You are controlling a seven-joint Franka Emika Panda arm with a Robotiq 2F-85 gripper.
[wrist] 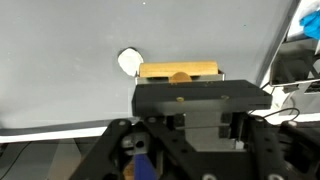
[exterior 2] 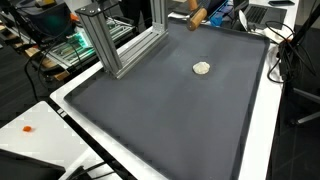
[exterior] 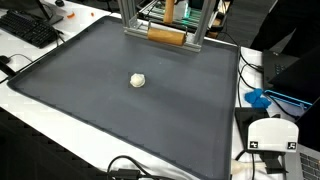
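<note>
A wooden mallet point(wrist: 205, 69) hangs head down in my gripper, which is shut on its handle. In the wrist view its head shows as a pale bar beyond the black fingers, with the handle's orange stub point(wrist: 180, 78) in front of it. From exterior view 1, the cylindrical head point(exterior: 167, 35) appears in front of the white frame at the back, its handle rising out of the picture. The same head point(exterior 2: 197, 19) shows at the top of exterior view 2. A small whitish round object point(exterior: 137, 80) lies apart from it on the grey surface; the fingertips' exact grip is hidden.
The grey work surface point(exterior: 150, 115) is mostly bare. A pale metal frame point(exterior 2: 135, 48) stands along one edge. A keyboard point(exterior: 30, 30), cables and a blue item point(exterior: 257, 98) sit outside the grey work surface.
</note>
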